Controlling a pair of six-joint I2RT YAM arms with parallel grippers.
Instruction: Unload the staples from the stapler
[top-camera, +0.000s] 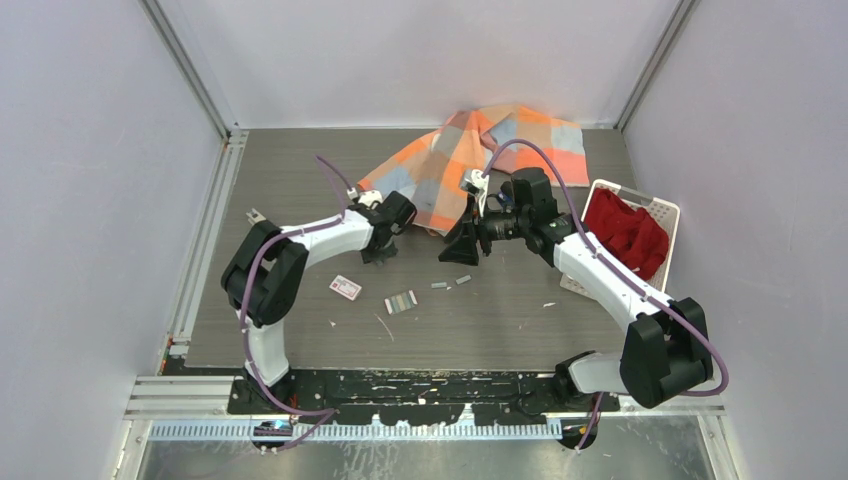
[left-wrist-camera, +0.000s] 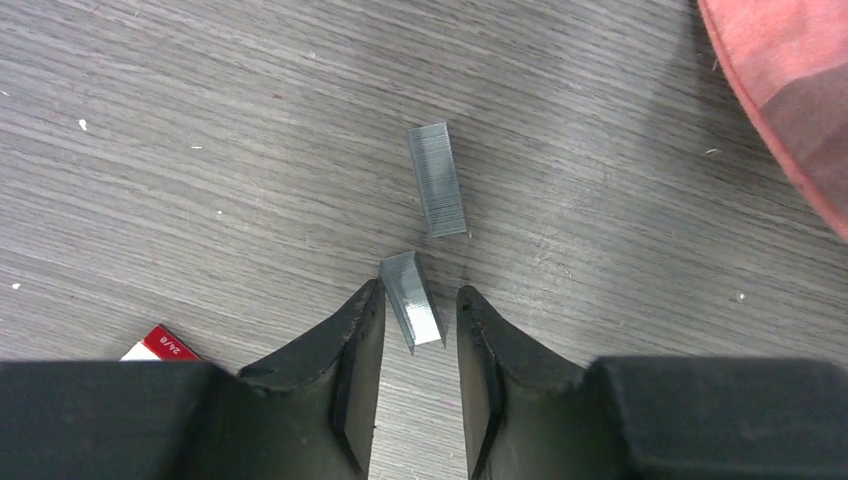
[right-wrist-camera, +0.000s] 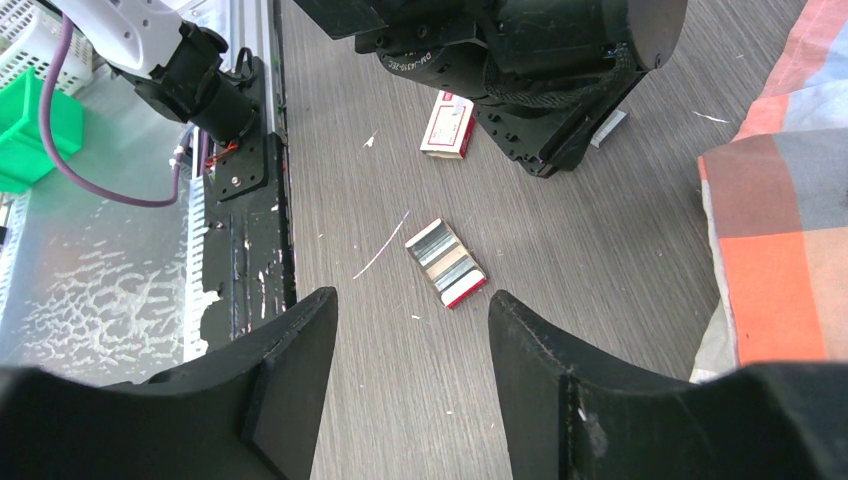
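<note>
In the left wrist view my left gripper is part open low over the table, its fingertips either side of the near end of a short grey staple strip (left-wrist-camera: 412, 298); whether they touch it I cannot tell. A second strip (left-wrist-camera: 437, 180) lies just beyond. In the top view the stapler (top-camera: 255, 217) is at the left, largely hidden behind the left arm. My right gripper (top-camera: 462, 240) is open above the table at centre right, nothing between its fingers.
An orange checked cloth (top-camera: 420, 175) lies at the back. A red-and-white box (top-camera: 345, 287), a box of strips (top-camera: 400, 301) and small strips (top-camera: 463, 279) lie in front. A basket (top-camera: 663, 225) with red cloth stands right. The front middle is fairly clear.
</note>
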